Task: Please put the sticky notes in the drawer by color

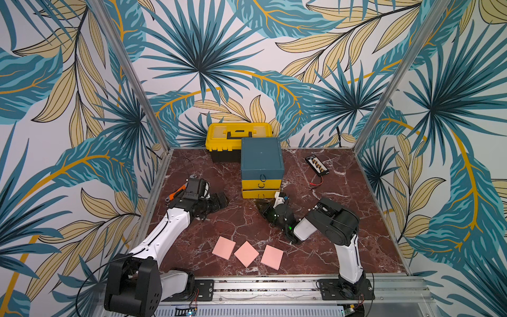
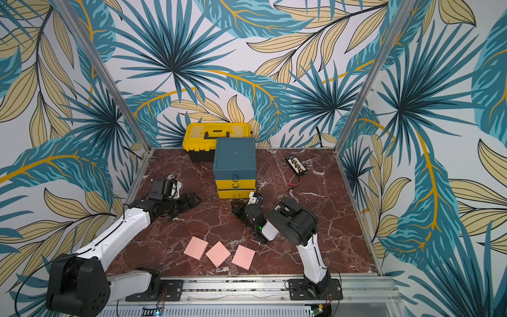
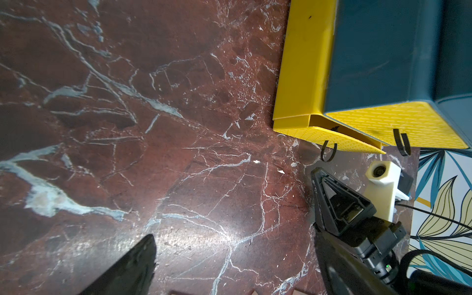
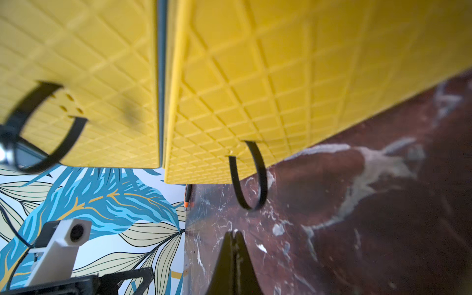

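Note:
Three pink sticky-note pads [image 1: 223, 247] lie at the front of the table. At the back middle stands a drawer unit, teal on top [image 1: 262, 157] with yellow drawers [image 1: 261, 192] carrying black loop pulls [image 4: 261, 182]. The bottom drawer front looks slightly apart from the body in the left wrist view. My left gripper [image 1: 221, 201] stands open left of the unit, nothing between its fingers. My right gripper is shut, empty, just before and below a bottom drawer's loop.
A yellow toolbox [image 1: 224, 136] stands behind the unit. A black-framed packaged item [image 1: 317, 164] with red wire lies at back right. An orange tool [image 1: 175, 194] lies by the left arm. The table's middle between grippers and pads is clear.

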